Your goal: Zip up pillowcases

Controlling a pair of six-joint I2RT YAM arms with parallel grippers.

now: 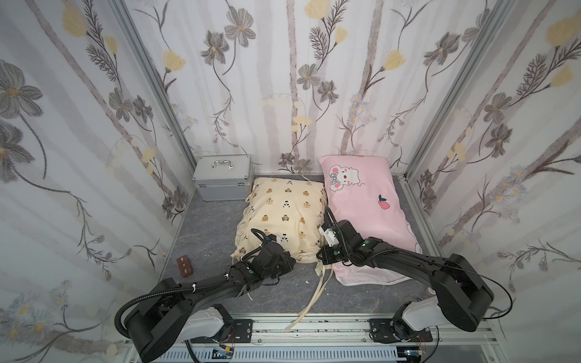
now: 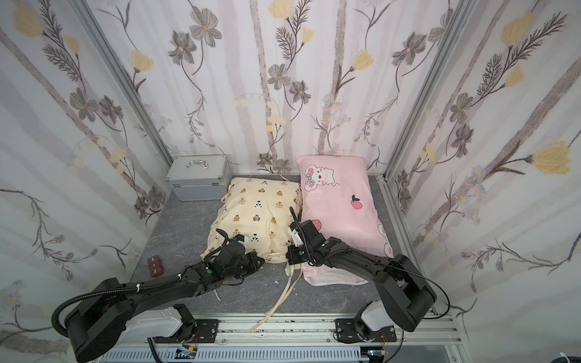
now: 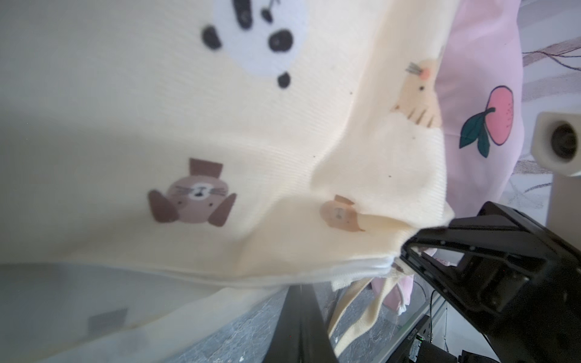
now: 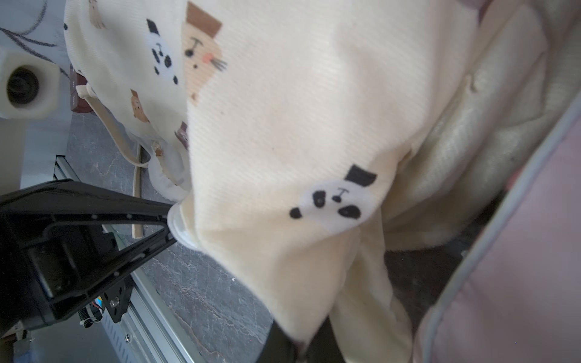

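The cream animal-print pillowcase (image 1: 284,208) lies around its pillow in the middle, its open edge towards me. In the left wrist view its white hem (image 3: 339,270) runs above a gap showing pale lining. My left gripper is shut at that hem, nothing visible between its fingers. My right gripper is shut on the case's right front corner, where the cream cloth (image 4: 302,302) narrows to a point between the fingertips. Cream straps (image 1: 314,296) hang from there towards the front rail. The zipper slider cannot be made out.
A pink pillow (image 1: 369,205) lies right against the cream one, under my right arm. A silver case (image 1: 222,177) stands at the back left. A small brown object (image 1: 184,266) lies at the left. Grey table (image 1: 211,230) shows on the left side.
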